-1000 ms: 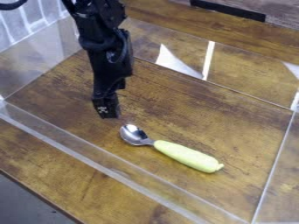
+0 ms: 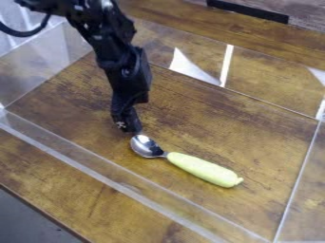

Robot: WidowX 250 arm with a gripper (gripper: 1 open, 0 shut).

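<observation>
A spoon with a shiny metal bowl (image 2: 144,146) and a thick pale yellow-green handle (image 2: 203,169) lies diagonally on the wooden surface, bowl toward the upper left. The black gripper (image 2: 128,126) hangs low just above and beside the bowl, at the spoon's upper-left end. It is open by the look of it, though its fingertips are small and dark, and nothing shows held in it.
Clear plastic walls (image 2: 79,184) surround the wooden work area (image 2: 222,119). White pieces show on the back wall. Bare wood lies right of the arm and left of it. A dark bar sits at the far back.
The gripper has moved down and slightly right, closer to the spoon's bowl. The spoon lies where it was.
</observation>
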